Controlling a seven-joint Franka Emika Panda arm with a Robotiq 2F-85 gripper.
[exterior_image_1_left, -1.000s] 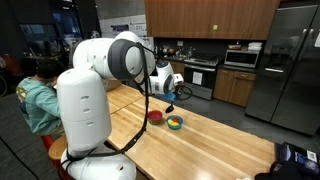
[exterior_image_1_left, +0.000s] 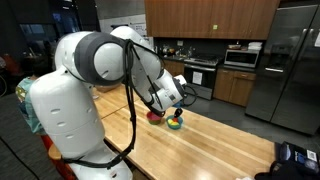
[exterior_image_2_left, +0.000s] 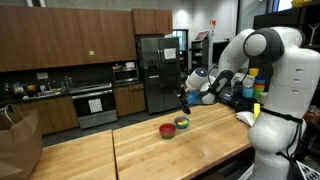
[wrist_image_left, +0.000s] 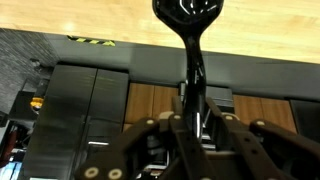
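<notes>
My gripper is shut on the handle of a black spoon (wrist_image_left: 188, 14). In the wrist view the spoon's dark round head fills the top centre, and its thin handle runs down to the fingers. Exterior view 1 has the gripper (exterior_image_1_left: 183, 98) tilted, with the spoon's dark head just above a blue bowl (exterior_image_1_left: 175, 126). Something yellow and orange lies in that bowl. A red bowl (exterior_image_1_left: 154, 118) stands close beside it. Both show in exterior view 2 too, the red bowl (exterior_image_2_left: 167, 132) and the blue bowl (exterior_image_2_left: 182, 123). Whether the spoon touches the contents I cannot tell.
The wooden table (exterior_image_1_left: 215, 150) is bare over most of its front and right. Dark objects (exterior_image_1_left: 292, 158) sit at its near right corner. A brown paper bag (exterior_image_2_left: 20, 150) stands at the left in exterior view 2. Kitchen cabinets and a fridge (exterior_image_1_left: 290, 70) are well behind.
The arm has come down and its wrist has tilted. The gripper with the spoon has shifted slightly right, over the blue bowl. Both bowls appear unmoved.
</notes>
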